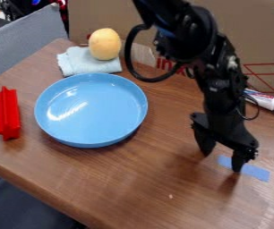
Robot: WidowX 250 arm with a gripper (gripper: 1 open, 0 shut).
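My black gripper [221, 150] is low over the wooden table at the right, its fingers just above or on the surface beside a strip of blue tape [257, 172]. Whether it holds anything between its fingers cannot be made out. A light blue plate [90, 109] lies left of it, and a red object [7, 113] lies at the far left.
A yellow round object [105, 44] and a folded pale blue cloth [87, 60] are at the back left. A white tube [269, 102] lies behind my arm at the right. The near middle of the table [140, 179] is clear.
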